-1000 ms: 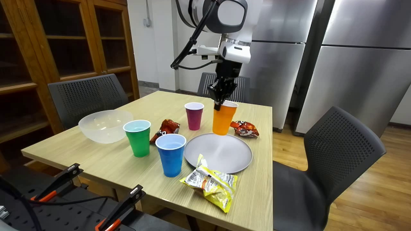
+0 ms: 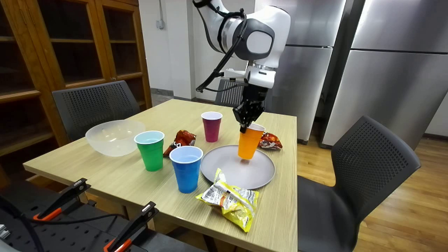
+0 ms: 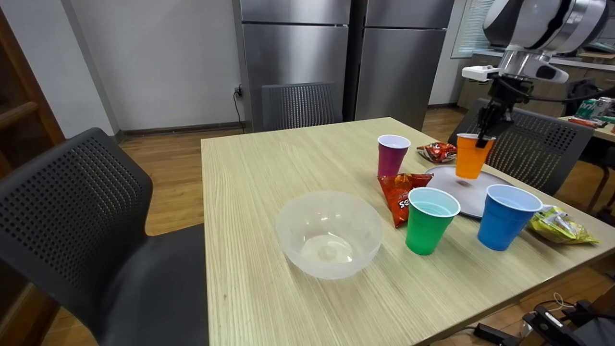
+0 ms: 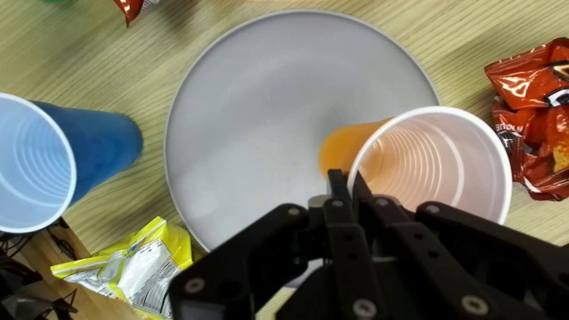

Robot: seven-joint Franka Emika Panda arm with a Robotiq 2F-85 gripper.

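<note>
My gripper is shut on the rim of an orange cup (image 2: 250,142), one finger inside the cup's mouth and one outside. The cup is slightly tilted, its open end up, and hangs over the grey plate (image 2: 239,173). In exterior view 2 its base (image 3: 468,173) appears just above the plate; whether it touches cannot be told for certain. From the wrist view, the plate (image 4: 256,117) is bare apart from the cup above its right part.
Around the plate stand a blue cup (image 2: 187,172), a green cup (image 2: 151,153) and a maroon cup (image 2: 212,128). A yellow bag (image 2: 233,203) and two red bags (image 2: 270,141) lie close by. The frosted bowl (image 3: 329,242) is empty; the table's far left is clear.
The arm and orange cup have moved lower and a little to the right in exterior view 1, closer over the plate. Everything else on the table is unmoved.
</note>
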